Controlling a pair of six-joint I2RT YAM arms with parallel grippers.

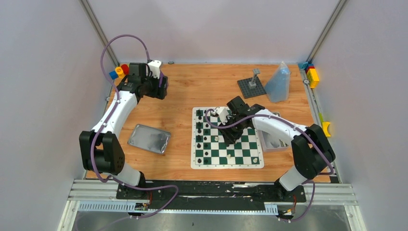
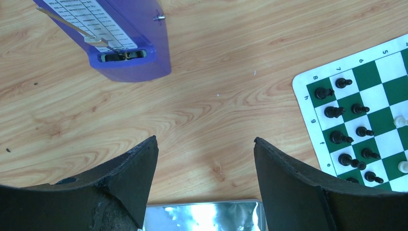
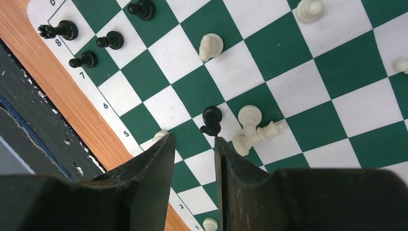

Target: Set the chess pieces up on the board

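Observation:
On the chessboard (image 1: 249, 162), black pieces line the left side. In the right wrist view, a black piece (image 3: 212, 118) stands near the middle, beside a lying white piece (image 3: 260, 134) and another white one (image 3: 249, 115). My right gripper hangs over the board just short of these, fingers part open, nothing clearly between them. Other white pieces, like the knight (image 3: 210, 45), are scattered on the squares. My left gripper is off to the upper left of the table, open and empty.
A metal tray (image 1: 149, 139) lies left of the board, a plastic bin (image 1: 273, 144) with pieces right of it. A purple metronome (image 2: 127, 43) shows in the left wrist view. A dark stand (image 1: 251, 87) and blue translucent object (image 1: 277, 86) are at the back right.

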